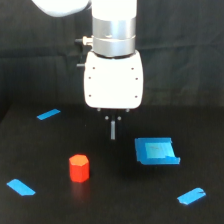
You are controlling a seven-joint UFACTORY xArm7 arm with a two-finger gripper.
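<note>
My gripper (112, 130) hangs from the white wrist housing in the upper middle of the camera view. Its dark, narrow fingers blend into the black background, so I cannot make out how they stand, and no object shows at their tips. An orange-red block (79, 168) rests on the black table to the left of and nearer the camera than the gripper. Right of the gripper lies a lighter blue patch (158, 150) framed by blue tape. The block stands well apart from that patch.
Strips of blue tape lie on the table: a far-left strip (49, 114), a near-left strip (20, 187) and a near-right strip (191, 196). Dark cloth (190, 60) hangs behind. The table between block and taped patch is bare.
</note>
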